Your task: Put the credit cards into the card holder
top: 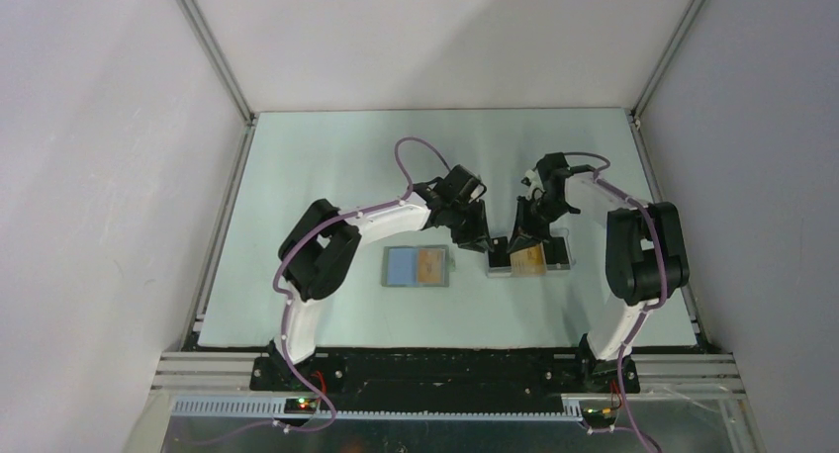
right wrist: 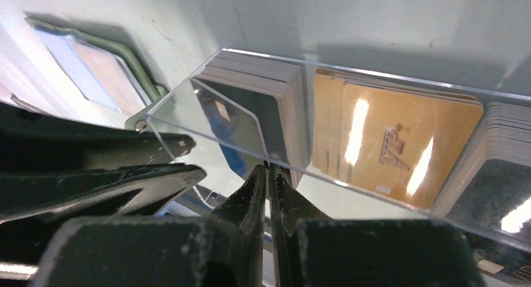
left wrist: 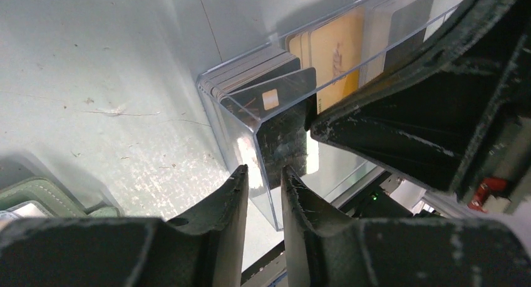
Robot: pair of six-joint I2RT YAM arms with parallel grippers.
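A clear box [left wrist: 241, 152] holds stacks of dark and gold cards. In its left compartment a black card with a chip [right wrist: 222, 111] leans apart from the dark stack [right wrist: 285, 102] behind it. My right gripper is shut on that card's edge, its fingertips close together. At the box's left end, my left gripper stands open with a narrow gap. The box's corner shows between its fingers; whether they touch it I cannot tell. Left of the box lies a flat grey-green holder [top: 417, 285] with a blue and a tan area.
Gold cards [right wrist: 407, 136] fill the middle compartment and more dark cards [right wrist: 494, 180] the right one. Both grippers are close together over the box. The table [top: 326, 156] is clear behind the holder and along its front edge.
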